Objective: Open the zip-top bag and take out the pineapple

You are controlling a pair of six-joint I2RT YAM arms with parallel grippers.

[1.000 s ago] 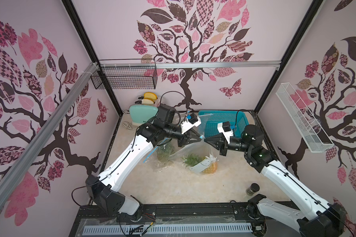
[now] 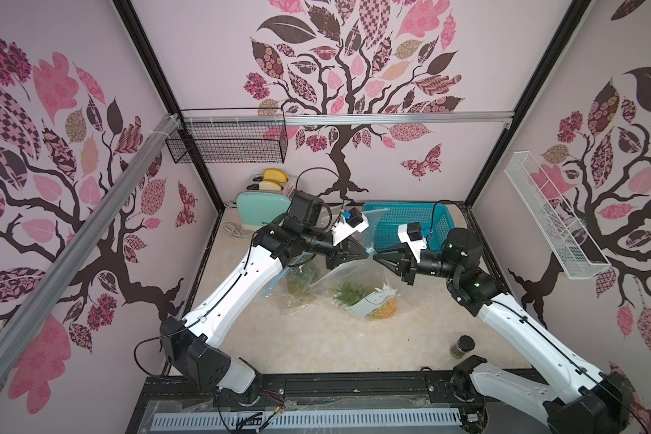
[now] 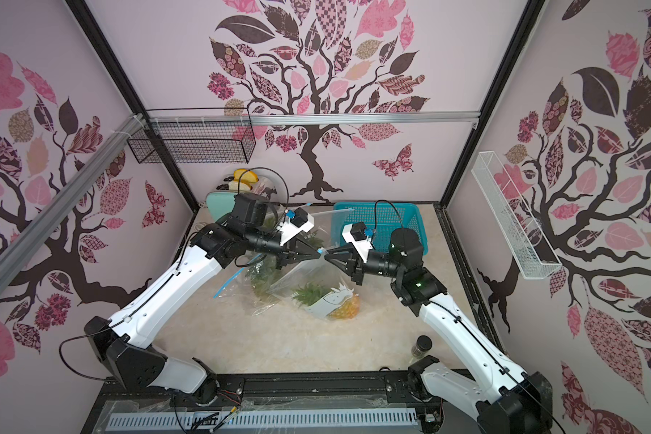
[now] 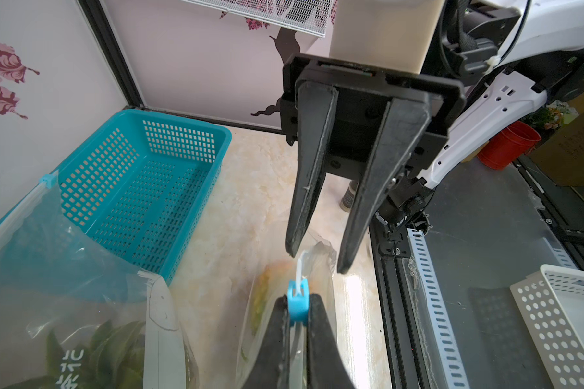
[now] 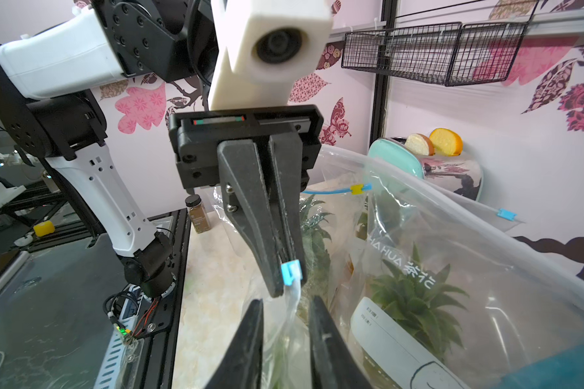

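Observation:
A clear zip-top bag (image 5: 538,291) stands on the table with a white label on its front. Inside it lies the pineapple (image 2: 384,306), its green leaves (image 5: 421,298) showing through the plastic. The blue zip slider (image 4: 298,301) sits at the bag's top corner, with my left gripper shut on it. Close by on the right, my right gripper stands partly open, its fingers (image 4: 373,194) apart around the bag's top edge near the slider; they do not grip it.
Left of this bag lies another clear bag (image 2: 296,282) with a blue zip and leafy contents. Behind stand a turquoise basket (image 2: 445,217) and a mint-green bread toaster (image 2: 262,209). A spice jar (image 2: 461,345) is at front right. The table's front is otherwise clear.
My left gripper's fingers have come together at the slider, and the left arm has shifted slightly. The right arm and the pineapple look unmoved.

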